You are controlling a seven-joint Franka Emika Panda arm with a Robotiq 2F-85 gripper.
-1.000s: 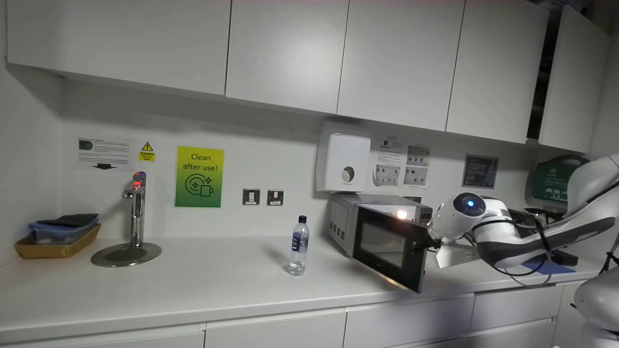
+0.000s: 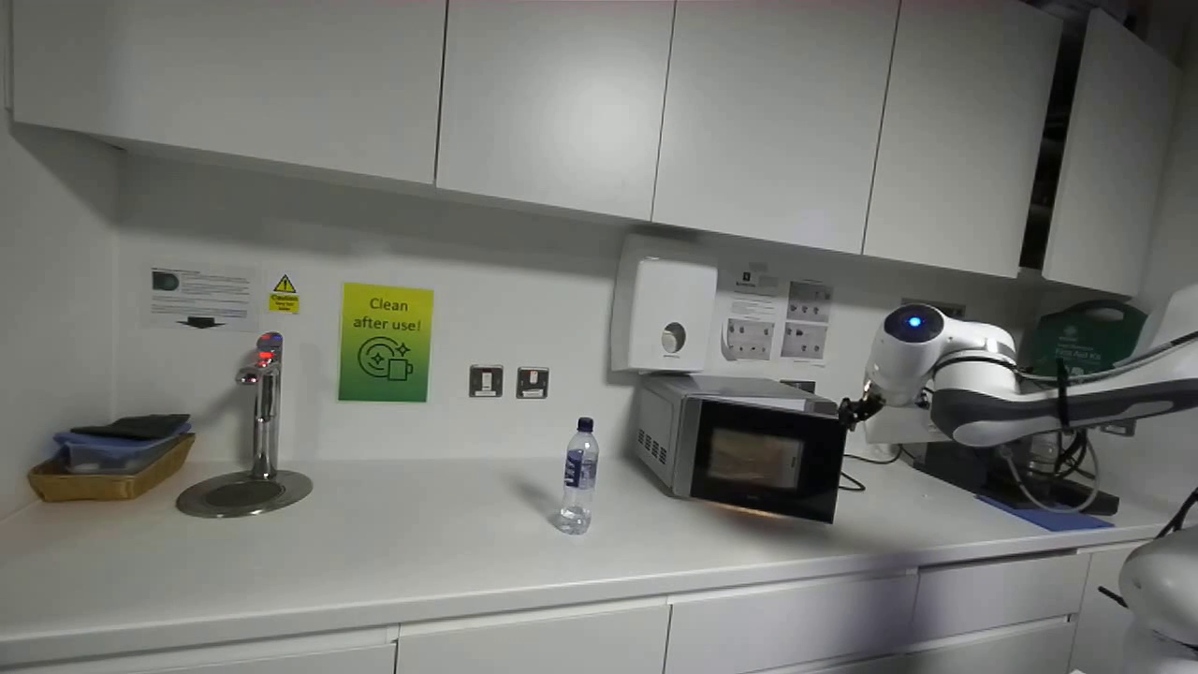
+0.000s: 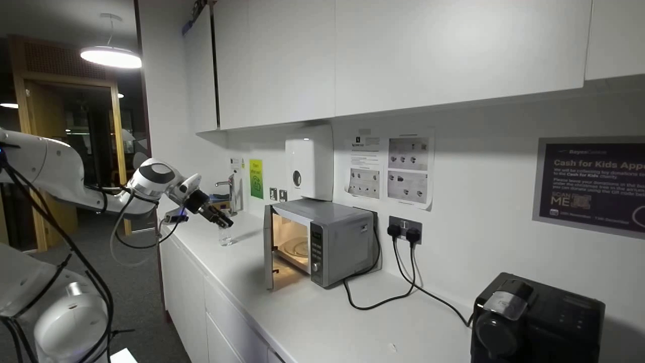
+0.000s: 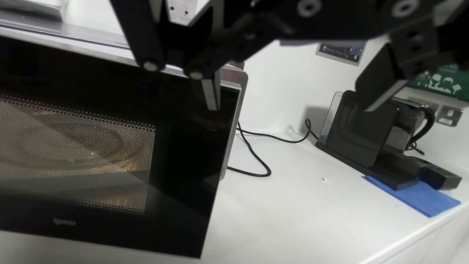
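Note:
The microwave [image 3: 347, 221] is grey, and its black door [image 4: 184, 176] stands ajar. In exterior view 2 the lit inside and turntable [image 3: 297, 247] show past the door. Light also spills under the door's lower edge in exterior view 1. My gripper [image 2: 859, 411] is near the door's free edge, at its upper right corner in that view. The wrist view shows my gripper open, fingers wide apart, nothing between them. The left finger [image 4: 211, 90] overlaps the door's upper right corner; I cannot tell whether it touches.
A clear water bottle [image 2: 577, 483] with a blue cap stands upright on the counter [image 2: 427, 562], left of the microwave. A black coffee machine [image 3: 532, 320] and a blue cloth [image 4: 415, 195] lie to the right. Black cables [image 3: 387, 305] trail between.
The microwave door has swung inward, closer to the body, its opening narrower. My gripper has moved up and slightly right in exterior view 1. The bottle has stayed put.

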